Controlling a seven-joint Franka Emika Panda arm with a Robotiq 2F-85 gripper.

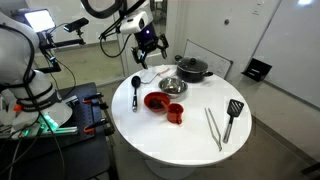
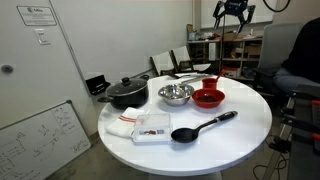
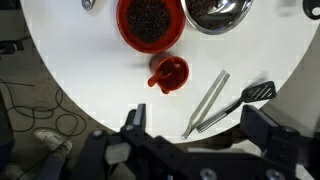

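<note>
My gripper (image 1: 151,57) hangs high above the far left part of the round white table, its fingers apart and nothing between them. Its dark fingers (image 3: 136,118) spread wide at the bottom of the wrist view. Below lies a red bowl (image 3: 147,42) with dark bits in it. Close by it stands a red cup (image 3: 170,73), its handle toward the left in the wrist view. A metal bowl (image 1: 173,86) is behind the red bowl. A black lidded pot (image 2: 127,92) stands at the table's edge.
A black spoon (image 2: 187,134) lies near a clear container (image 2: 155,127) and a white cloth (image 2: 124,124). Tongs (image 1: 213,126) and a black spatula (image 1: 235,108) lie at the opposite side. The tabletop (image 1: 180,148) in front of the cup is bare.
</note>
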